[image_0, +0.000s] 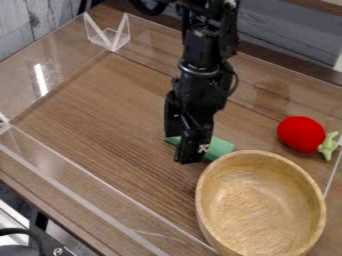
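My black gripper (187, 130) hangs low over a pale green block (214, 147) at the middle of the wooden table, its fingers open around or just beside the block and partly covering it. Whether they touch it I cannot tell. A large tan bowl (261, 215) sits at the lower right, close to the block. A red tomato-like item (301, 131) with a green top lies at the right.
A clear wire or plastic holder (107, 30) stands at the back left edge. The left half of the table (80, 120) is otherwise bare. A black cable lies at the lower left corner.
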